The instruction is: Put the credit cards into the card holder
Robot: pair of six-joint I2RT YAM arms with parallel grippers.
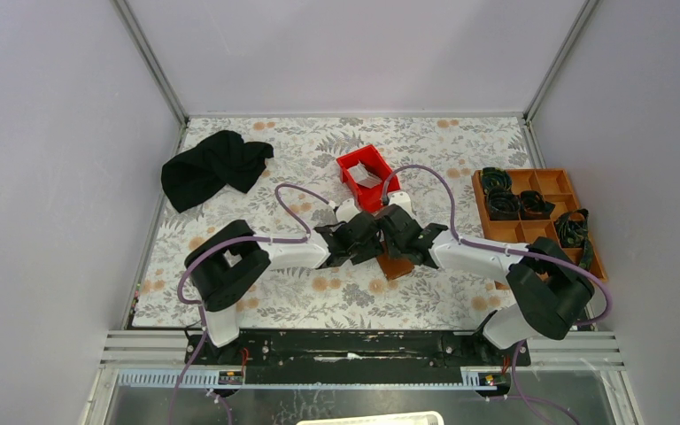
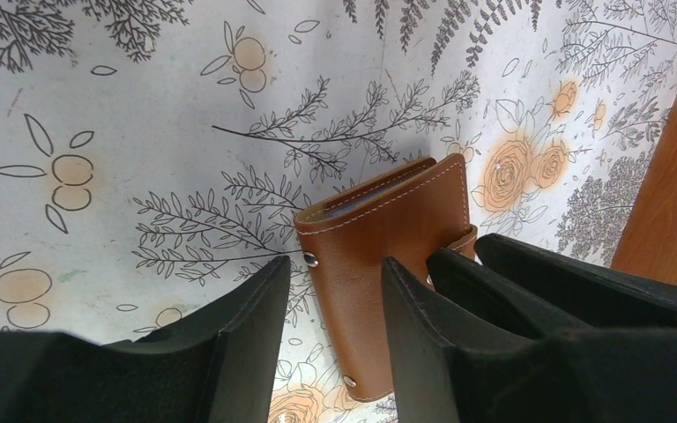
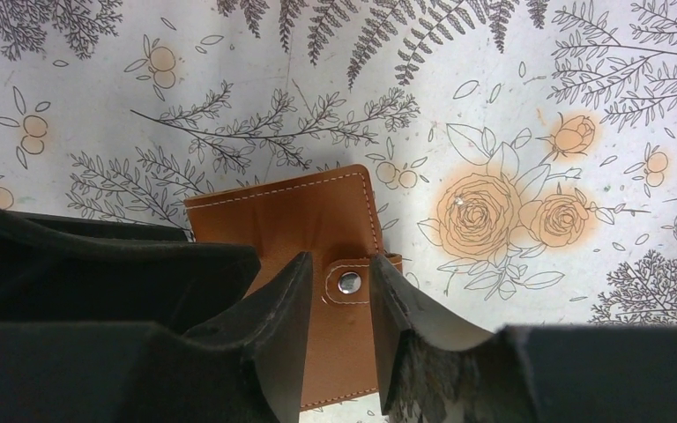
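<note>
A brown leather card holder (image 2: 370, 326) with white stitching and metal snaps lies on the floral surface below both grippers; its slot opening shows a blue-grey edge inside in the left wrist view. My left gripper hovers over the holder's left edge, fingers apart, one either side of that edge. My right gripper is open over the snap tab (image 3: 342, 295), its fingertips close to it. In the top view both grippers meet over the holder (image 1: 397, 271) and largely hide it.
A red tray (image 1: 348, 164) with pale items stands behind the grippers. A wooden compartment organiser (image 1: 558, 184) with dark rolled straps is at the right. A black cloth (image 1: 217, 164) lies at the back left. The front-left surface is clear.
</note>
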